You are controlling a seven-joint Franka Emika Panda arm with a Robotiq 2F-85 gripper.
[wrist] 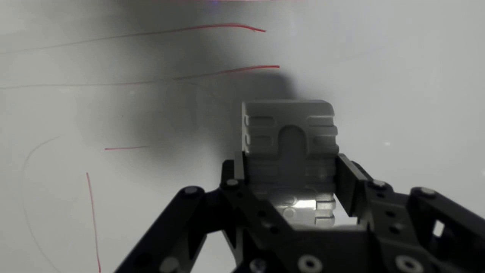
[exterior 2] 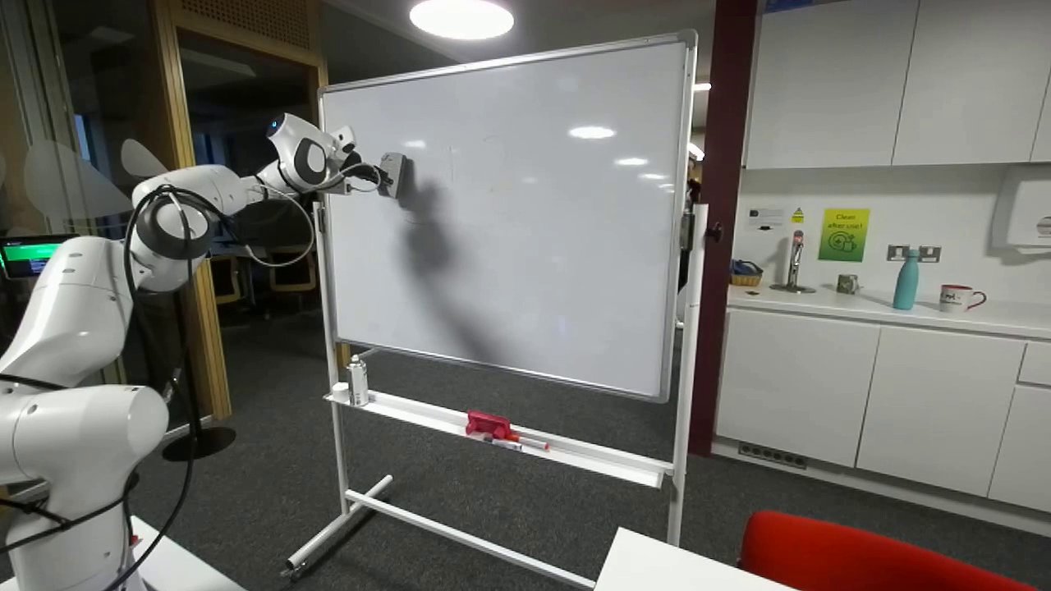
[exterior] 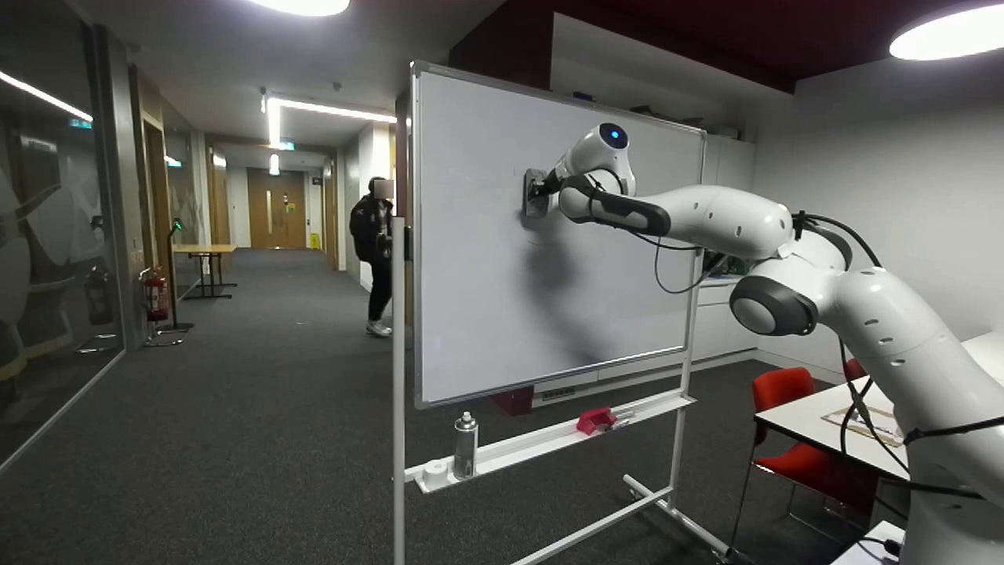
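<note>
A grey whiteboard eraser [wrist: 291, 136] is clasped between the black fingers of my gripper, which is shut on it. In the first exterior view the eraser [exterior: 534, 199] lies against, or very close to, the upper left part of the whiteboard [exterior: 489, 311]. From the other side, the eraser [exterior 2: 392, 174] appears near the board's upper left edge with my gripper [exterior 2: 382, 177] holding it. Thin red marker lines [wrist: 250, 68] run across the board above and left of the eraser in the wrist view. Contact with the surface cannot be judged exactly.
Below the board, a tray [exterior 2: 601, 463] carries a spray can [exterior 2: 357, 381], a red holder [exterior 2: 488, 423] and markers [exterior 2: 529, 442]. A person [exterior: 373, 254] is behind the board's left edge. Tables and red chairs [exterior: 786, 386] stand at the right.
</note>
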